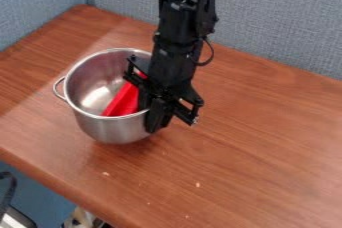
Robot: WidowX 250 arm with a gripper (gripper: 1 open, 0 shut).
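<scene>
A steel pot (100, 122) with a side handle sits on the left part of the wooden table. A red object (118, 101) lies inside it, partly hidden by the black arm. My gripper (155, 119) is down at the pot's right rim, its lower end overlapping the rim; the frames do not show whether its fingers are shut on it.
The table (254, 152) is clear to the right. Blue-grey padded walls (281, 22) stand behind and to the left. The table's front-left edge drops to a lower area with some dark items.
</scene>
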